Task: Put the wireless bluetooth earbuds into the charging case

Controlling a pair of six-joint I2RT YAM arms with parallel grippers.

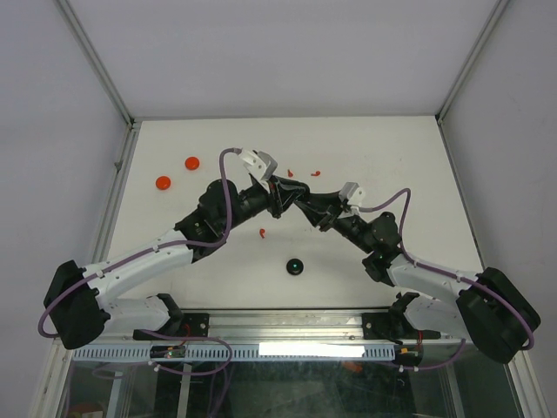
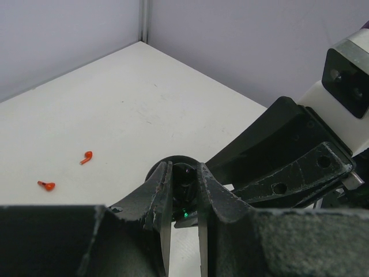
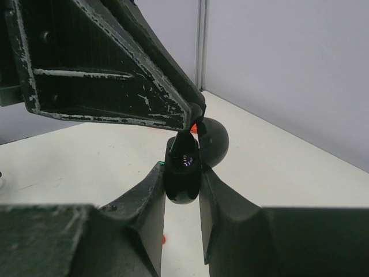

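My left gripper is shut on a small glossy black earbud [image 2: 184,178], which it holds at the open charging case. The round black case [image 3: 183,187] is pinched in my right gripper, off the table, with its domed lid [image 3: 214,142] swung open. In the right wrist view, the left fingertips [image 3: 187,115] come down into the case's mouth from the upper left. A green light [image 2: 185,214] shows at the case. How deep the earbud sits in its slot is hidden by the fingers.
Another round black case [image 1: 295,266] lies on the white table [image 1: 374,148] near the front. Two orange discs [image 1: 191,163] lie at the far left. Small orange earbuds [image 1: 262,232] are scattered around the middle. The table's back right is clear.
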